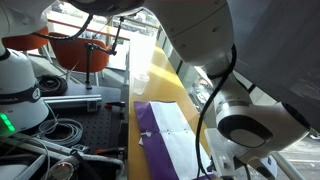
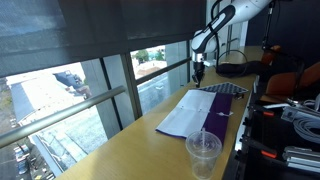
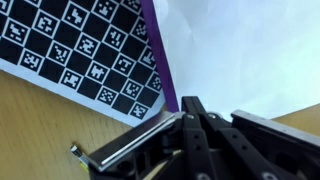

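Note:
My gripper is shut, and nothing shows between its fingers. In the wrist view its tips appear over the edge of a white-and-purple cloth or sheet (image 3: 225,60); whether they touch it I cannot tell. That sheet (image 2: 196,112) lies spread on the wooden table in exterior view 2, white in the middle with purple along one side. Beside it in the wrist view is a black-and-white marker board (image 3: 85,50). A small pen-like object (image 3: 78,153), dark with a yellow part, lies on the wood near the board.
A clear plastic cup (image 2: 204,155) stands on the table close to the exterior view 2 camera. Windows and a dark blind (image 2: 90,25) run along one side. Much of the wooden table (image 2: 120,150) around the sheet is bare.

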